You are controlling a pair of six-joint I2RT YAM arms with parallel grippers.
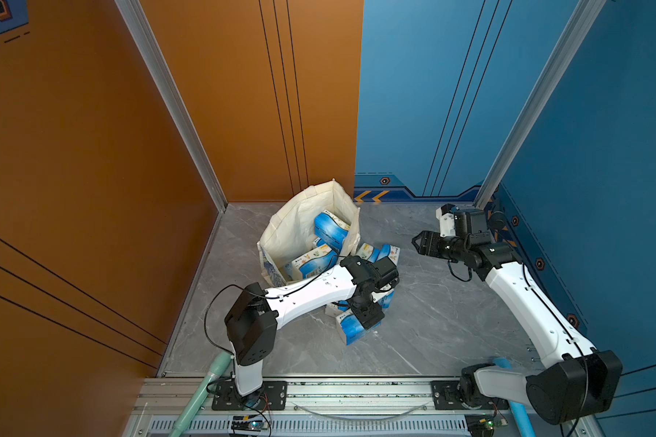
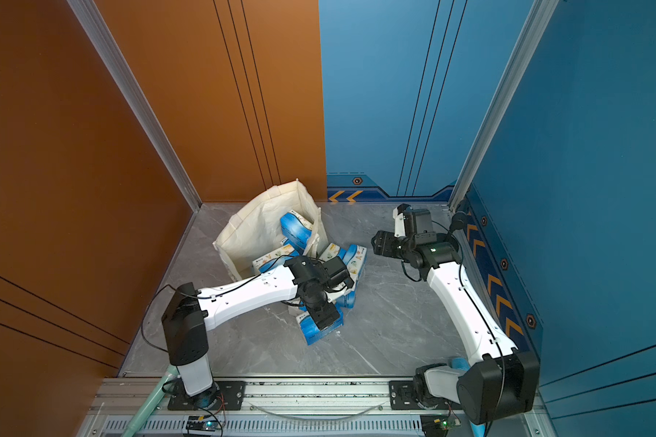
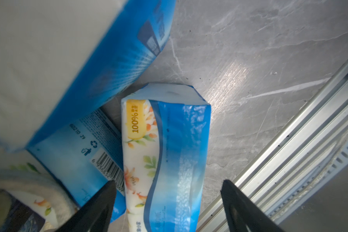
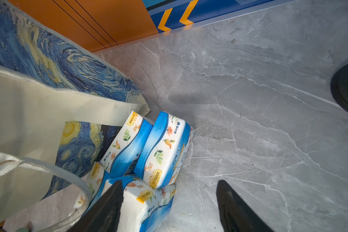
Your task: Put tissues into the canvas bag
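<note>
The cream canvas bag (image 1: 288, 225) stands with its mouth up at the middle left; several blue-and-white tissue packs (image 1: 331, 230) lie inside. More packs are piled outside, between the bag and open floor, such as an upright-looking tissue pack (image 4: 164, 148) in the right wrist view. My left gripper is open above a flower-printed tissue pack (image 3: 166, 162), one finger on each side of it in view; contact cannot be told. Over to the right, my right gripper is spread open with nothing held, away from the pile.
A bag handle (image 4: 61, 174) loops beside the pile. Grey marble floor (image 1: 444, 320) is clear on the right. A metal rail (image 1: 357, 389) runs along the front edge, and orange and blue walls (image 1: 430, 94) close off the back.
</note>
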